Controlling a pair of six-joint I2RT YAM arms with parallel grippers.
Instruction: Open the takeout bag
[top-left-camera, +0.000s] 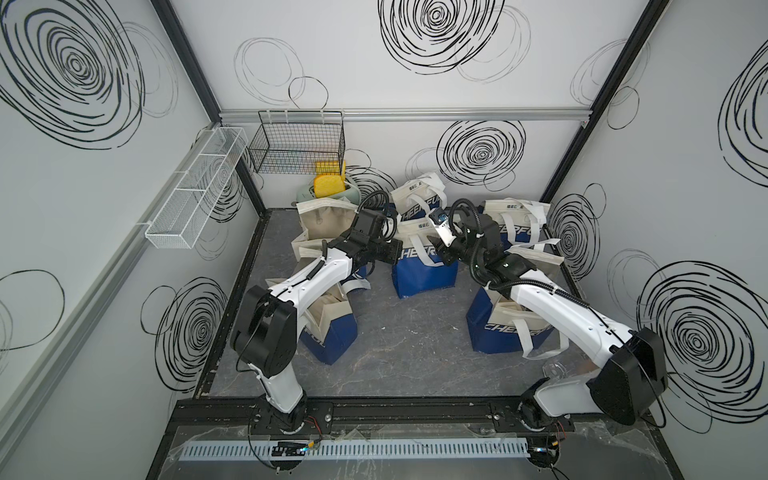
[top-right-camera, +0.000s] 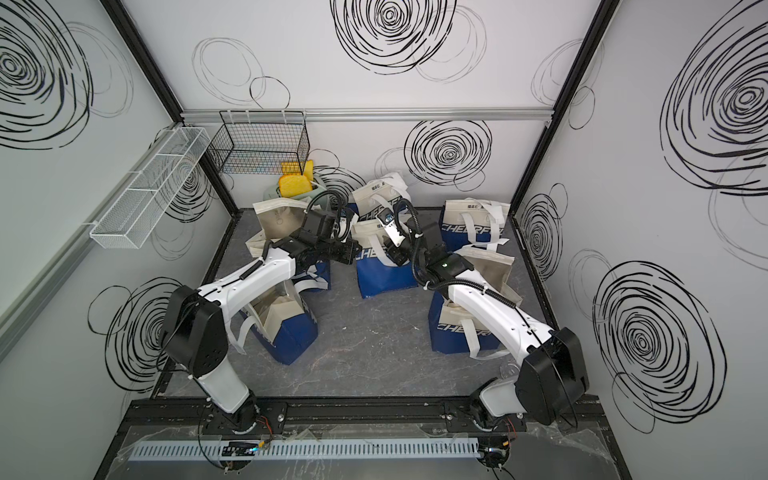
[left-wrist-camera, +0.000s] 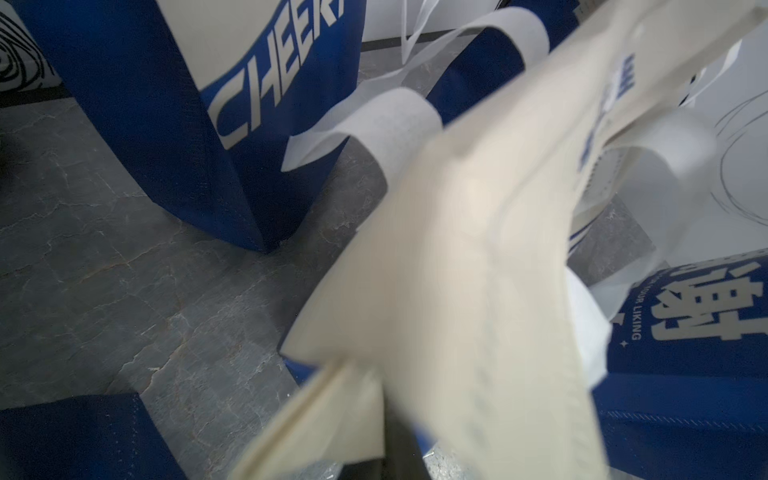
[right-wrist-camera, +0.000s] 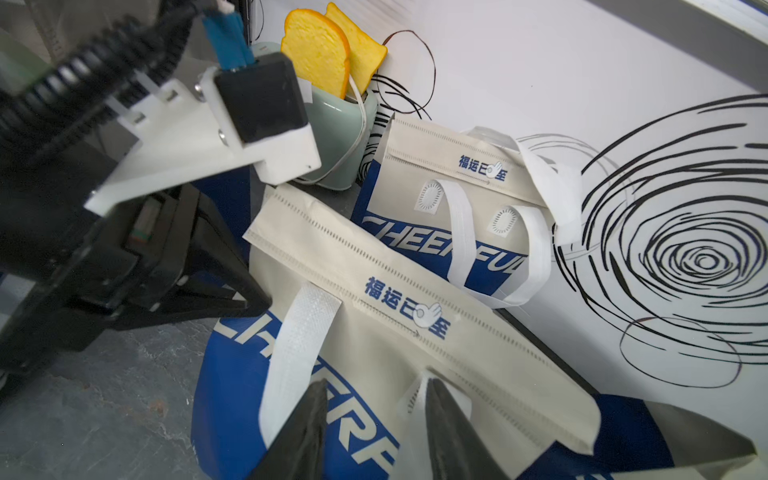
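Observation:
The takeout bag, cream on top with a blue lower part, stands upright in mid-floor towards the back. Its folded top edge slants down to the right across the right wrist view, with two white handles on its front. My left gripper is shut on the bag's left side edge, a bit of pale cloth showing between its fingers. Close up in the left wrist view, blurred cream cloth hides most of that gripper. My right gripper is open before the bag's front, fingers apart, holding nothing visible.
Behind stands another closed bag, beside a pale green container with yellow bread. More bags line the left and right sides. A wire basket hangs at back left. The front middle floor is clear.

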